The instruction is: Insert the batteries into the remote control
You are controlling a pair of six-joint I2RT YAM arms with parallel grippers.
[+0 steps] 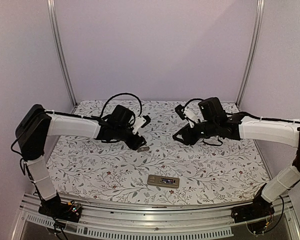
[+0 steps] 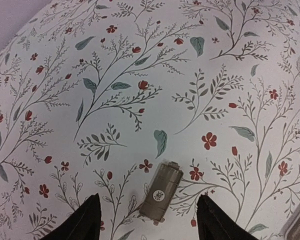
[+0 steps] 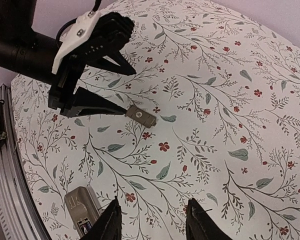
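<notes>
The remote control (image 1: pixel 155 180) lies face down at the table's front middle, its battery bay uncovered with something inside; its end shows at bottom left of the right wrist view (image 3: pixel 78 202). The small battery cover (image 2: pixel 165 185) lies on the table between and just beyond my left gripper's fingertips (image 2: pixel 150 209), touching nothing that I can see. My left gripper is open above it. My right gripper stands open over bare table, right of the cover and behind the remote, with nothing between its fingers.
The flowered table surface (image 1: pixel 100 175) is mostly clear. Pale walls stand at the back and sides, and a metal rail (image 1: pixel 155 215) runs along the front edge.
</notes>
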